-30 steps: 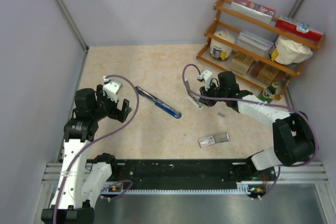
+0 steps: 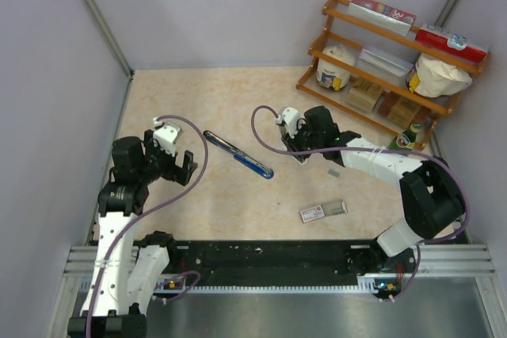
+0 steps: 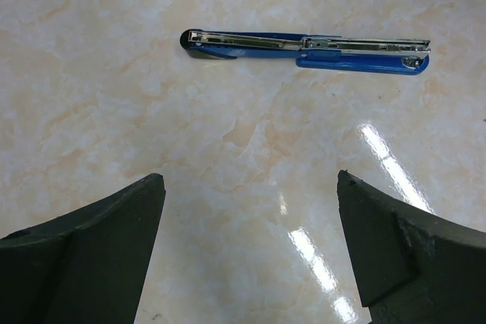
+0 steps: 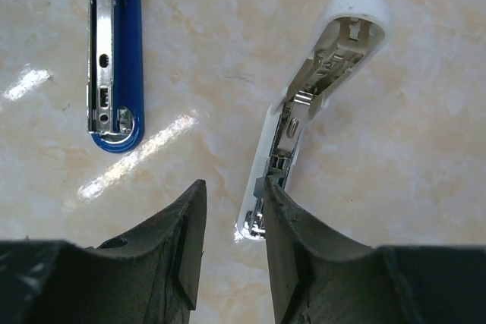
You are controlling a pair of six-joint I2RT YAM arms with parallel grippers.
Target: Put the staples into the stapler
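In the right wrist view, a white stapler (image 4: 267, 142) lies with its top cover swung up, showing the metal channel inside. My right gripper is over the near end of its base. Its fingers are part open with a gap between them; one fingertip (image 4: 272, 191) overlaps the base, and contact is hard to judge. A small grey strip, perhaps staples (image 2: 333, 172), rests on the table to the right. To the left lies a long blue stapler (image 2: 238, 154), opened out flat. My left gripper is open above bare table, nothing between its fingers.
A box with a white label (image 2: 312, 214) lies near the table's front edge, beside a grey-green piece (image 2: 336, 206). At the back right stands a wooden shelf (image 2: 380, 81) with boxes and tubs. The table's middle front is clear.
My right gripper has moved left and slightly toward the back, from the right of the white stapler to over it. My left arm has barely moved.
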